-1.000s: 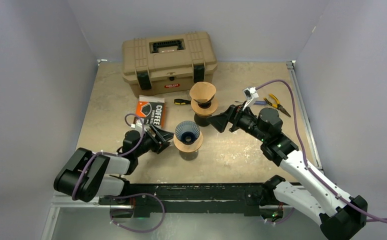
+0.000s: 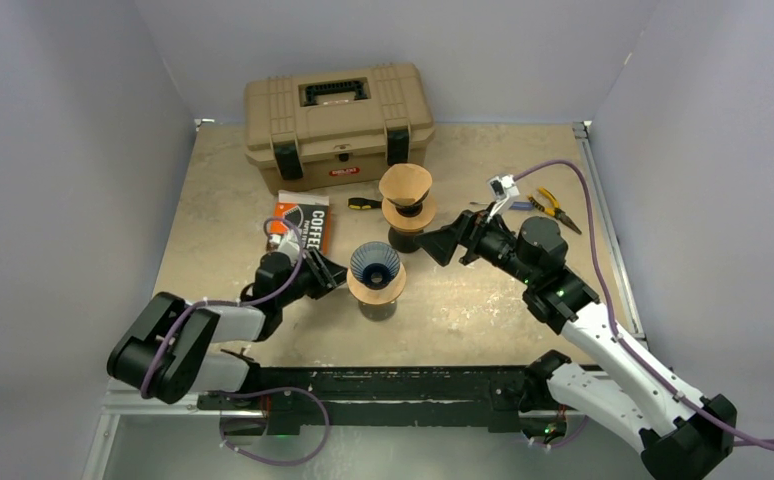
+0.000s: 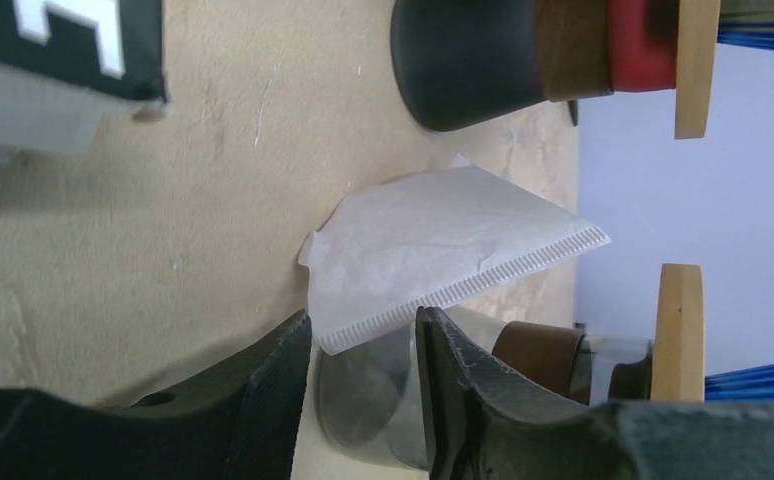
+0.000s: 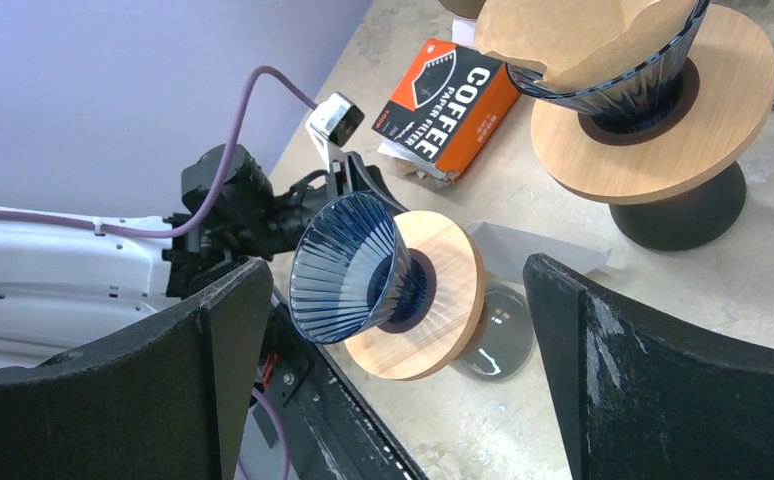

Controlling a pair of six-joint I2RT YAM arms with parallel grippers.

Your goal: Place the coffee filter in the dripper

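Observation:
A white paper filter [image 3: 443, 240] leans low against the glass base of the near stand, its crimped edge toward my left gripper. The fingers of that gripper stand part open just short of the filter's edge; I see no grip on it. In the top view, the left gripper [image 2: 341, 277] is left of the near stand, whose blue ribbed dripper [image 2: 375, 265] is empty. In the right wrist view, part of the filter [image 4: 533, 252] shows behind the near stand's wooden collar [image 4: 453, 290]. My right gripper [image 2: 443, 250] hangs open and empty, right of both stands.
A second dripper with a brown filter [image 2: 405, 181] stands behind the near one. The orange and black coffee filter box [image 2: 313, 220] lies behind the left gripper. A tan toolbox [image 2: 338, 120] fills the back; pliers [image 2: 560, 212] lie at right.
The left fingers were spread a second ago and are now part open. The left arm shifted slightly down, to the right and toward the back. My right arm has stayed still.

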